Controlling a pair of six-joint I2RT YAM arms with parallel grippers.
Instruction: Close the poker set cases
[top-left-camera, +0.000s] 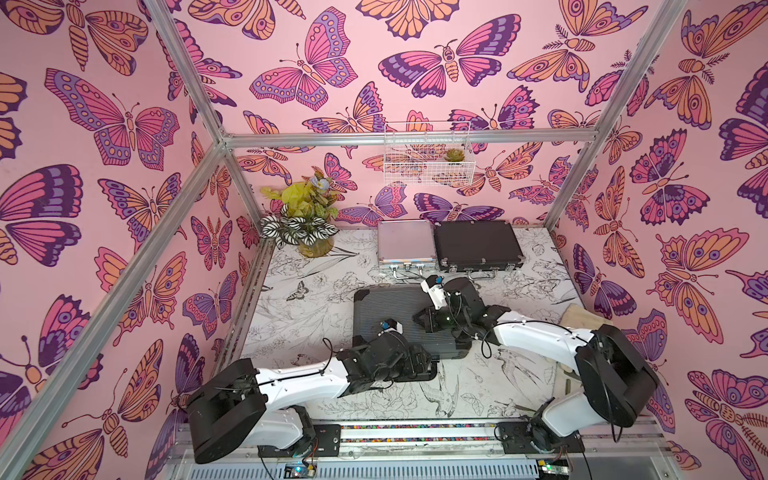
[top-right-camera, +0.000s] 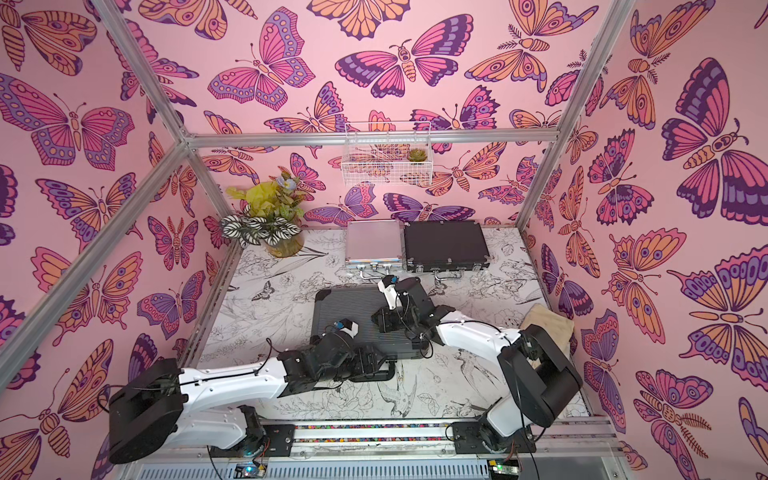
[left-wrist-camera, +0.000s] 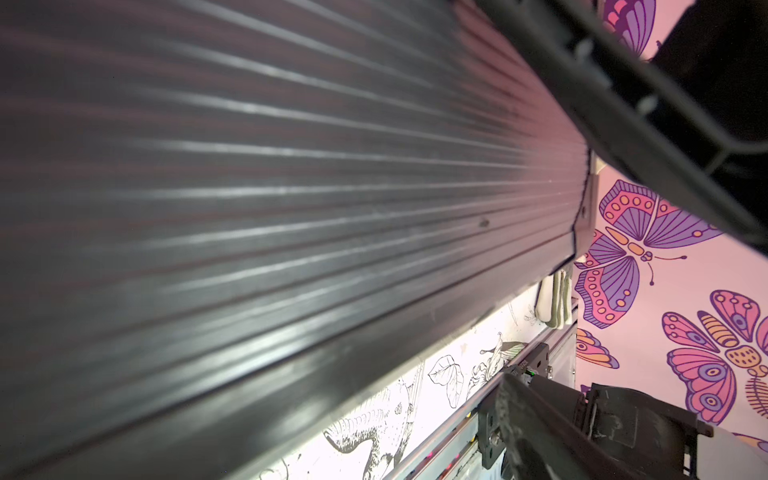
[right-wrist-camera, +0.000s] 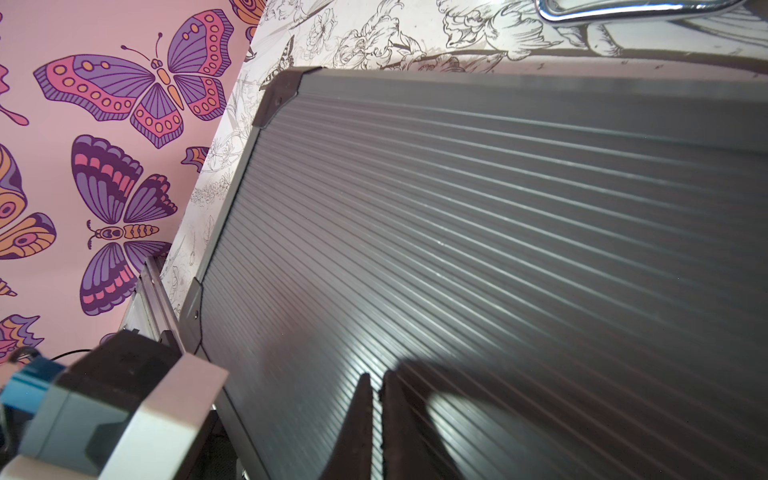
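A dark ribbed case (top-left-camera: 392, 308) lies with its lid down in the middle of the table; a black handle (top-left-camera: 433, 371) shows at its front edge. Over the lid's right part, my right gripper points down, its fingers nearly together, with only lid visible behind their tips; contact with the lid cannot be told. At the case's front edge, my left gripper stands open, its fingers wide apart, one across the lid and one lower in front. Behind it are a silver case (top-left-camera: 406, 242) and a black case (top-left-camera: 478, 242), both with lids down. The front latches are hidden.
A potted plant (top-left-camera: 315, 244) stands at the back left, and a wire basket (top-left-camera: 428, 172) hangs on the back wall. A beige cloth (top-right-camera: 552, 324) lies at the right edge. Bare table (top-left-camera: 296, 308) shows left of the ribbed case.
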